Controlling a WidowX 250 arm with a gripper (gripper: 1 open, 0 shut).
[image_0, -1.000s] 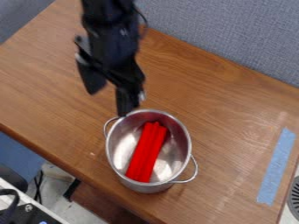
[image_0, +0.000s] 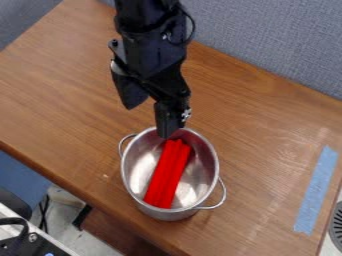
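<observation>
A steel pot (image_0: 201, 190) with two side handles stands on the wooden table. A long red object (image_0: 166, 175) lies inside it. My gripper (image_0: 170, 118), black, hangs pointing down over the pot's back rim; its fingertips are small and dark in this view, and I see nothing held between them.
The wooden table (image_0: 67, 100) is clear to the left and right of the pot. A strip of blue tape (image_0: 315, 190) is on the right. A grey padded wall (image_0: 281, 40) runs along the back; cables and white equipment sit at the lower left.
A second ago my arm was further left. Now it is above the pot's back part. The pot and red object have not moved.
</observation>
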